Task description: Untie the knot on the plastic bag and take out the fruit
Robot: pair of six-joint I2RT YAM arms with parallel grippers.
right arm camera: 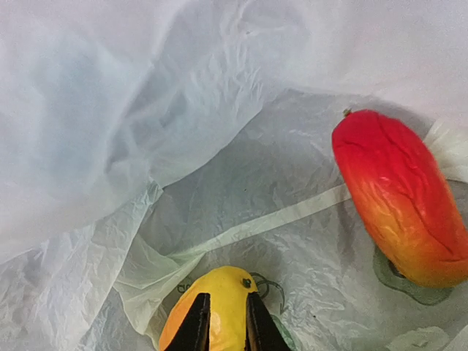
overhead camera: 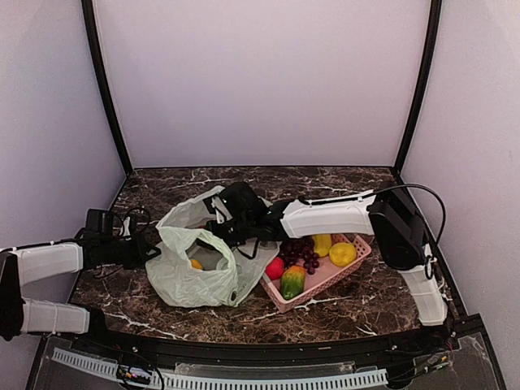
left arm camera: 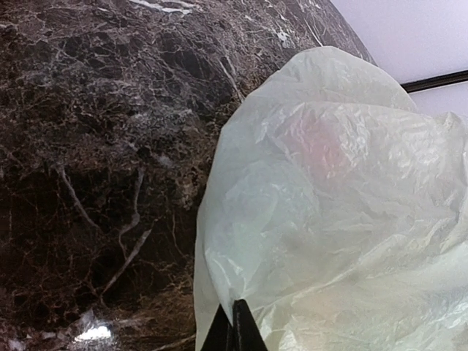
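Observation:
The pale plastic bag [overhead camera: 185,284] lies open at the table's middle-left. My left gripper is shut on a thin fold of it at its left side. Reaching into the bag's mouth, my right gripper is shut on a yellow-orange fruit [right arm camera: 228,289], whose yellow skin shows between its fingers. A red-orange mango [right arm camera: 398,197] lies farther right inside the bag. From above, an orange piece of fruit [overhead camera: 196,264] shows through an opening, while the right fingertips are hard to make out. No knot is visible.
Right of the bag stands a pink basket [overhead camera: 323,286] with grapes [overhead camera: 307,253], a red fruit [overhead camera: 275,268], a green-orange papaya [overhead camera: 292,282] and yellow fruit [overhead camera: 342,253]. The right arm passes over its back. Bare table lies behind and to the right.

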